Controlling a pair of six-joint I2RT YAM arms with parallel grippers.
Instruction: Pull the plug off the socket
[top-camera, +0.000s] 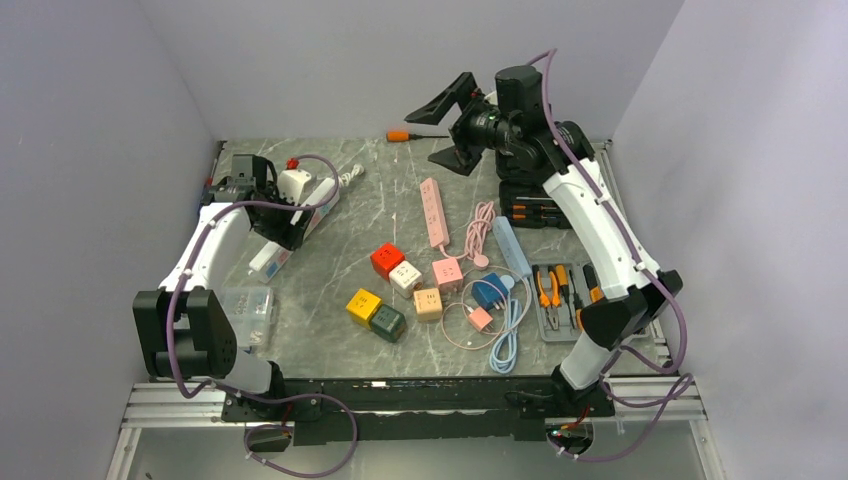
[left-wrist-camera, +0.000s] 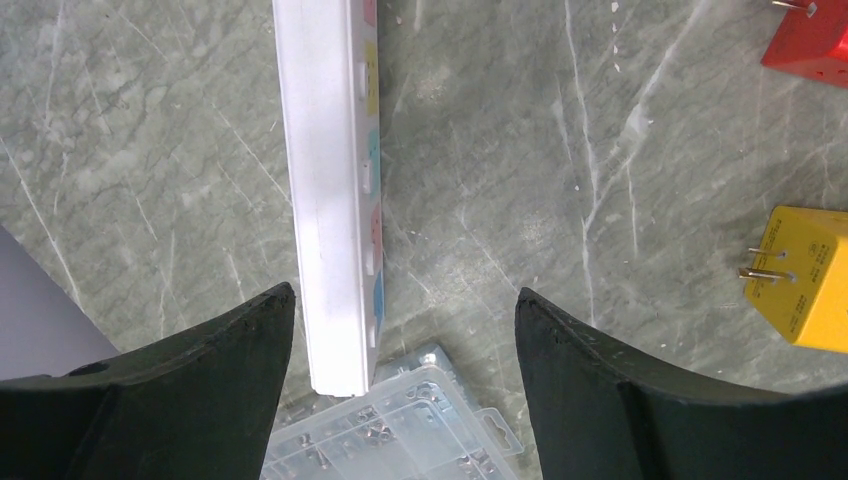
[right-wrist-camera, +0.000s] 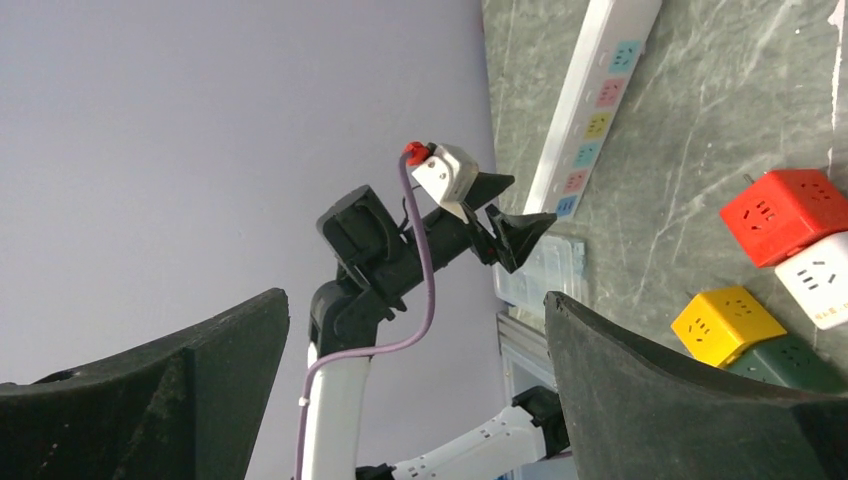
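Note:
A white power strip (top-camera: 268, 260) with coloured socket faces lies diagonally at the left, its coiled white cable behind it. My left gripper hangs over the strip, open, with the strip seen between and beyond its fingers. In the right wrist view the strip (right-wrist-camera: 590, 110) shows its row of outlets beside the left arm. My right gripper (top-camera: 440, 130) is raised at the back right, open and empty. A pink strip (top-camera: 432, 208) and several cube sockets, including red (top-camera: 387, 260) and yellow (top-camera: 364, 306), lie in the middle; prongs stick out of some cubes.
A clear parts box (top-camera: 246, 315) is at the front left. Cables, a blue strip (top-camera: 507, 245) and tool cases (top-camera: 555, 330) fill the right. Bare marble lies between the white strip and the cubes.

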